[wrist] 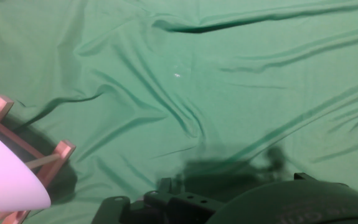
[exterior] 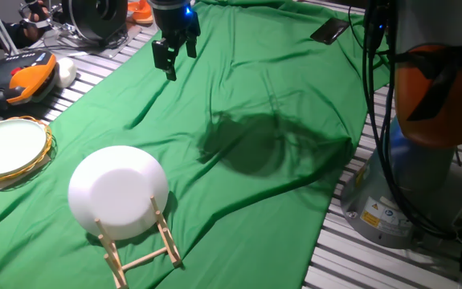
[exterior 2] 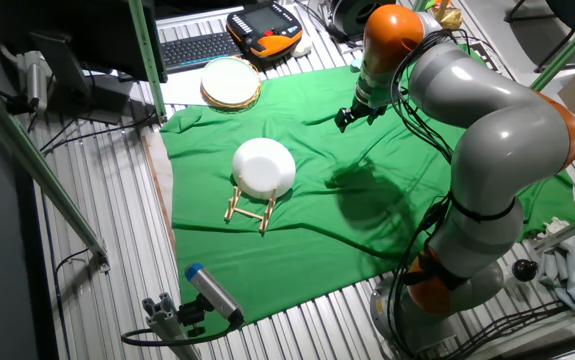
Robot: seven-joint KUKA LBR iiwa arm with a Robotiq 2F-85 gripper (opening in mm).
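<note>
A white plate (exterior: pixel 118 193) leans on a small wooden rack (exterior: pixel 146 258) on the green cloth. In exterior view 2, the plate (exterior 2: pixel 264 168) and rack (exterior 2: pixel 251 212) lie left of the arm. Above the cloth's far part hangs my gripper (exterior: pixel 181 66), well away from the plate. Its fingers stand apart, with nothing visible between them; exterior view 2 also shows the gripper (exterior 2: pixel 358 122) spread. At the left edge of the wrist view are part of the plate (wrist: pixel 7 177) and rack (wrist: pixel 57 158). Dark gripper parts fill that view's bottom, their tips partly cut off.
A round white dish with a woven rim (exterior 2: pixel 231 82) rests beyond the cloth, near an orange-black teach pendant (exterior 2: pixel 265 33) and keyboard (exterior 2: pixel 199 50). A dark flat phone-like object (exterior: pixel 329 30) lies at the far cloth edge. The cloth's middle (exterior: pixel 247 96) is bare.
</note>
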